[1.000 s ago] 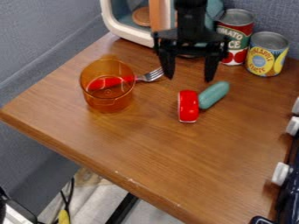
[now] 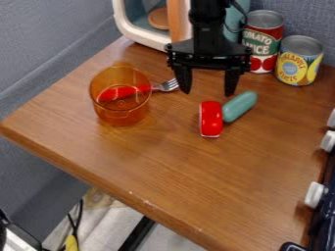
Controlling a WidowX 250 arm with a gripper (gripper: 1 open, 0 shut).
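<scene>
My black gripper (image 2: 207,80) is open above the wooden table (image 2: 183,186), at the back centre, fingers pointing down with nothing seen between them. Below it lie a red cylinder (image 2: 211,119) and a teal rounded piece (image 2: 240,106) beside it. To the left, an orange translucent cup (image 2: 120,108) stands, with a red-handled fork (image 2: 160,86) lying by it, its handle seen at the cup.
A tomato sauce can (image 2: 262,44) and a yellow can (image 2: 299,64) stand at the back right. A white appliance (image 2: 136,22) is behind the gripper. A dark stove-like unit (image 2: 318,216) lines the right edge. The front of the table is clear.
My gripper has lowered and moved slightly forward over the last second. The objects on the table have not visibly moved.
</scene>
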